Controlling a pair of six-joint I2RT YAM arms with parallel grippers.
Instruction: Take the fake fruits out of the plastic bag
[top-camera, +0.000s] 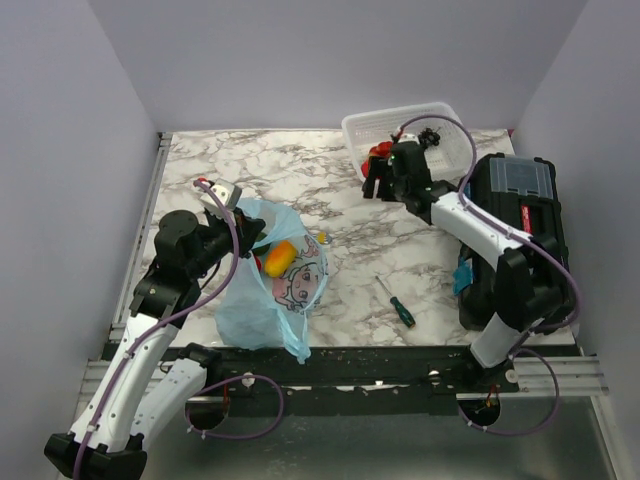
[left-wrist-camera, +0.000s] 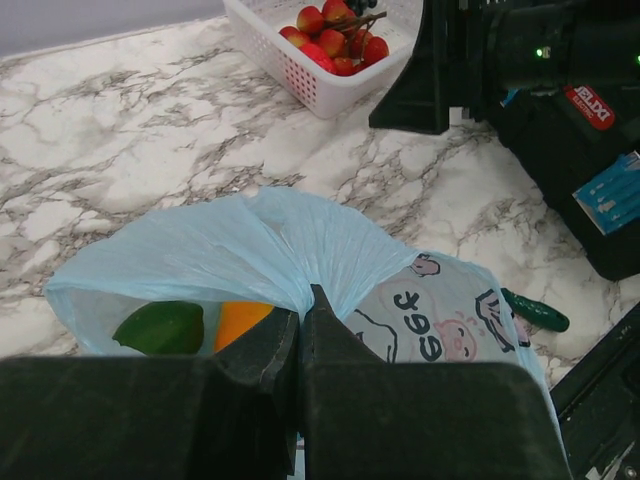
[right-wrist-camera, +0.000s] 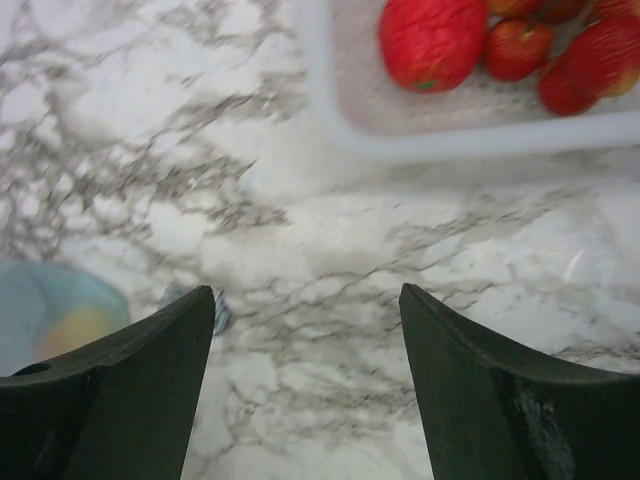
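A light blue plastic bag (top-camera: 250, 310) lies on the left of the table, its mouth held up by my left gripper, which is shut on the gathered plastic. Inside the bag show an orange-yellow fruit (top-camera: 281, 259), a dark green one (left-wrist-camera: 160, 328) and a bit of a red one (top-camera: 258, 263). My right gripper is part open, nothing between its fingers, above the table just in front of the white basket (top-camera: 432, 111). Red fruits (left-wrist-camera: 335, 40) lie in that basket.
A green-handled screwdriver (top-camera: 402, 311) lies in the middle front. Along the right edge stands a black toolbox (top-camera: 512, 225). A small yellow and blue item (top-camera: 322, 238) is close to the bag. Bare marble surface separates bag and basket.
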